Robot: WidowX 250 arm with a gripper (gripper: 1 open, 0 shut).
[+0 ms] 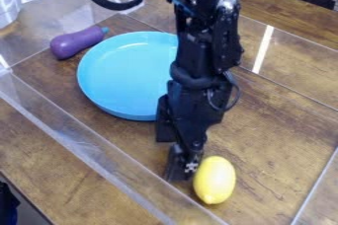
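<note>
My black gripper point(183, 152) is low at the centre of the view, its tips down near the wooden surface just left of a yellow lemon-like object point(214, 181). The fingers stand open; whether anything lies between them is hidden by the dark gripper body. Behind it sits a round blue plate point(113, 76), partly covered by the arm.
A purple eggplant-like object point(77, 42) lies at the upper left, beside the plate. Clear plastic strips or edges cross the left and right of the wooden surface point(278, 111). The right side is largely free.
</note>
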